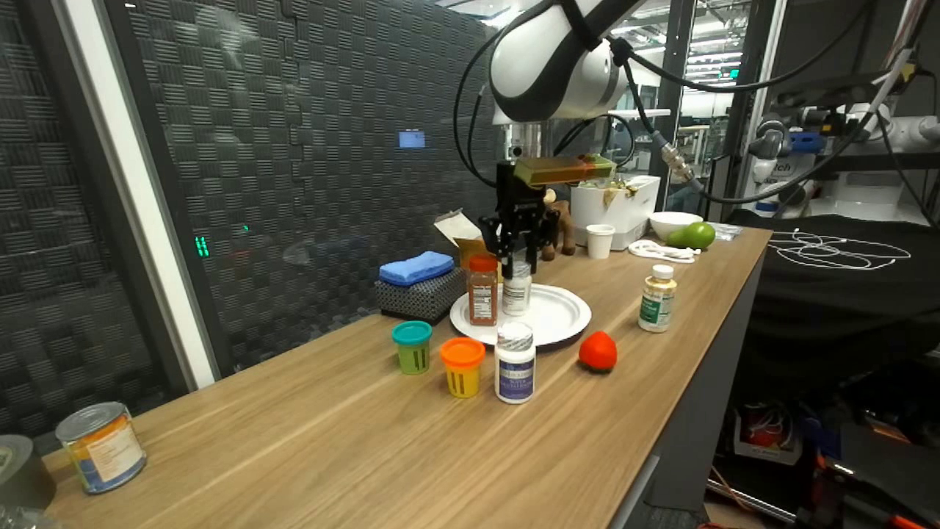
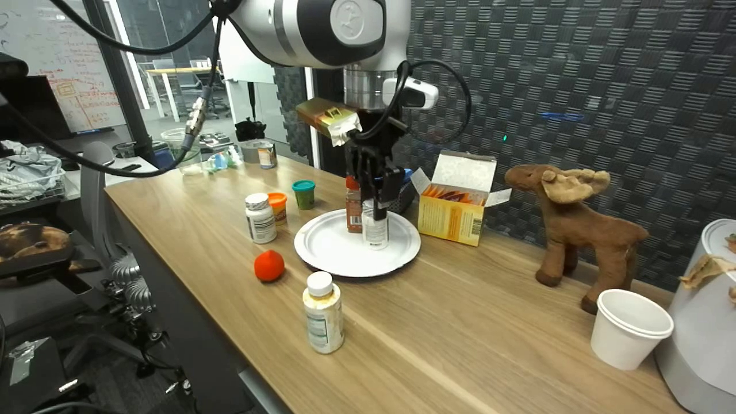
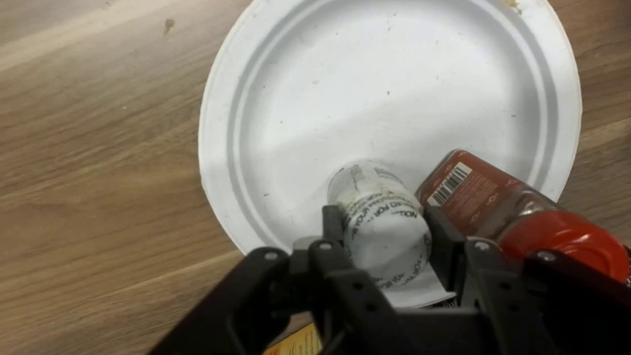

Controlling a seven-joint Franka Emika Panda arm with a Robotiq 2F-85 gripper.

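Between the fingers of my gripper is a white bottle (image 3: 384,248), gripped around its capped top; the gripper is shut on it. In the second exterior view the bottle (image 2: 375,233) stands upright over the white plate (image 2: 321,252), close to its surface; whether its base touches cannot be made out. A red-capped spice bottle (image 1: 482,291) stands on the plate right beside it. In the wrist view that spice bottle (image 3: 473,189) lies close along the right finger, and part of it is hidden by the gripper.
Near the plate stand a second white bottle (image 1: 515,370), orange-lidded (image 1: 463,370) and teal-lidded (image 1: 412,348) tubs, a red object (image 1: 598,351) and a green-labelled bottle (image 1: 657,300). An open yellow box (image 2: 452,215) and a toy moose (image 2: 579,227) stand by the wall. The plate's far half is bare in the wrist view.
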